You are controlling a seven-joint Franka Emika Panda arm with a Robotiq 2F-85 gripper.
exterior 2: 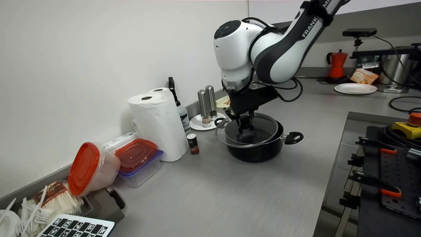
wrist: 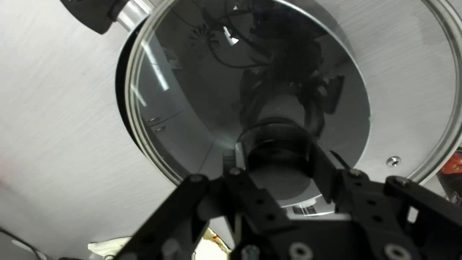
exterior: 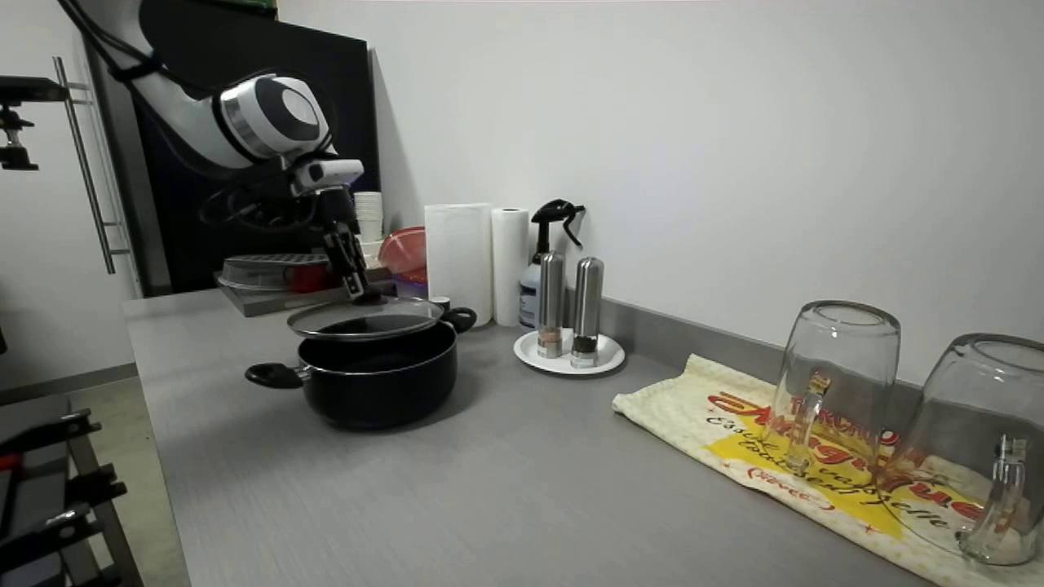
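A black two-handled pot (exterior: 382,396) stands on the grey counter. Its round glass lid (exterior 2: 263,125) has a metal rim and a dark knob (wrist: 277,149). My gripper (exterior: 360,295) is shut on that knob, pointing down from above. In exterior view 1 the lid hangs a little over the pot's back part, off-centre, leaving the front of the opening uncovered. The wrist view shows the lid's right side reaching past the pot over bare counter, with a black pot handle (wrist: 88,13) at top left. Whether the lid touches the pot's rim is hard to tell.
A small spice jar (exterior 2: 193,144) and paper towel rolls (exterior 2: 158,122) stand near the pot by the wall. Two grinders on a white plate (exterior: 612,360) are to its right in exterior view 1. Front counter (exterior: 391,509) is clear.
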